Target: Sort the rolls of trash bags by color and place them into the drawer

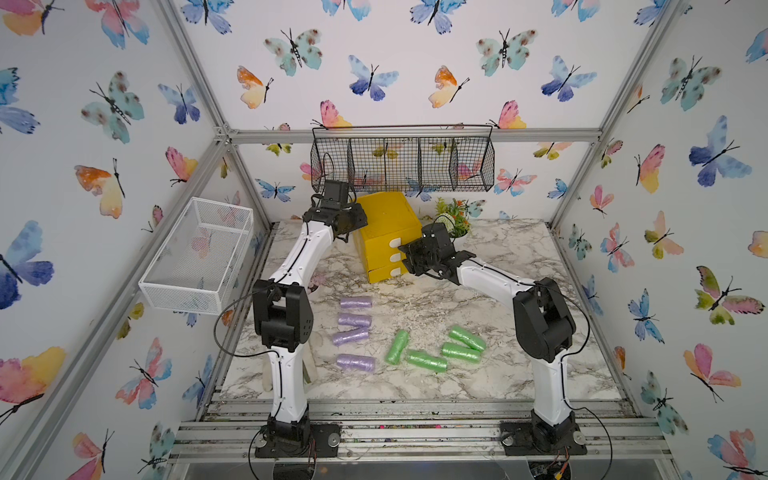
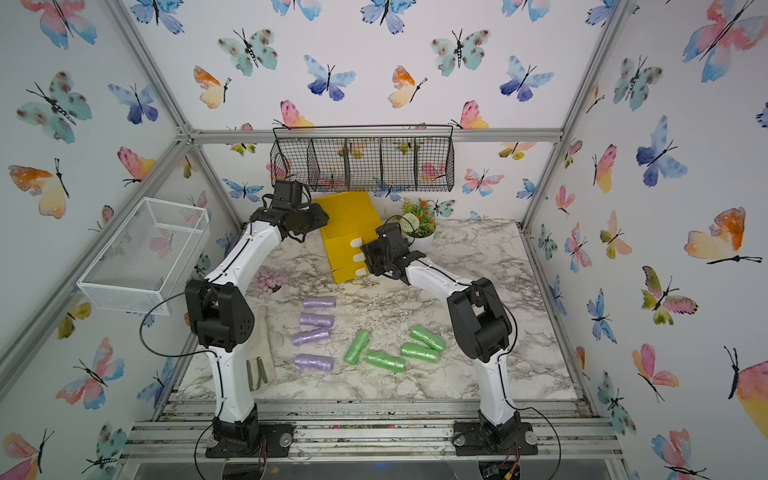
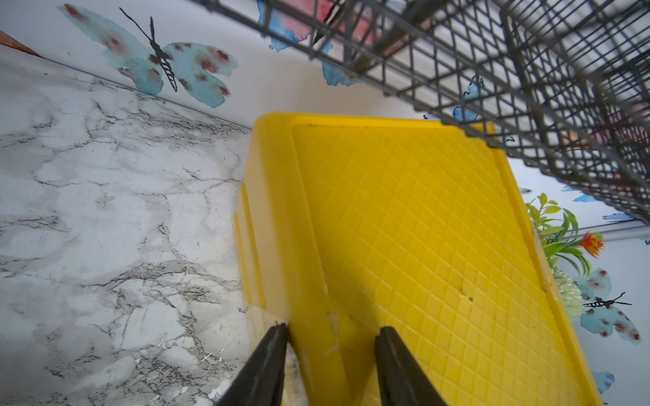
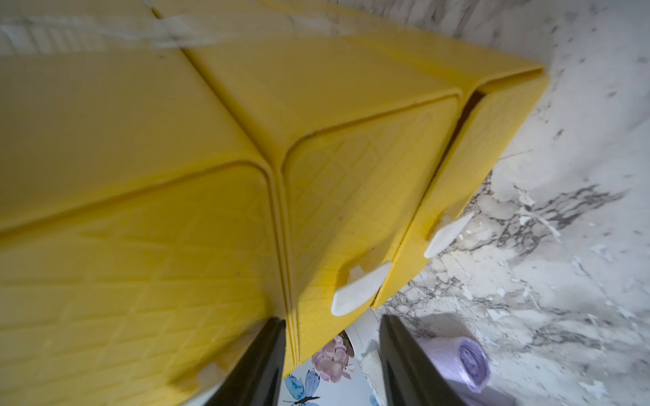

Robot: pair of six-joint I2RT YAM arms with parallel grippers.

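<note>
A yellow three-drawer box [image 1: 388, 212] with white handles [image 4: 360, 287] stands at the back centre; its bottom drawer [image 4: 474, 155] sits slightly out. My left gripper is open at the top left edge of the box. My right gripper is open before the drawer fronts, near their handles. Several purple rolls [image 1: 354, 361] lie in a column at centre left, and several green rolls [image 1: 426, 360] lie at front right.
A black wire basket [image 1: 404, 160] hangs close above the box. A potted plant [image 2: 416, 224] stands behind right, pink flowers [image 2: 269, 280] at left. A white basket [image 1: 196, 256] hangs on the left wall. The right tabletop is mostly clear.
</note>
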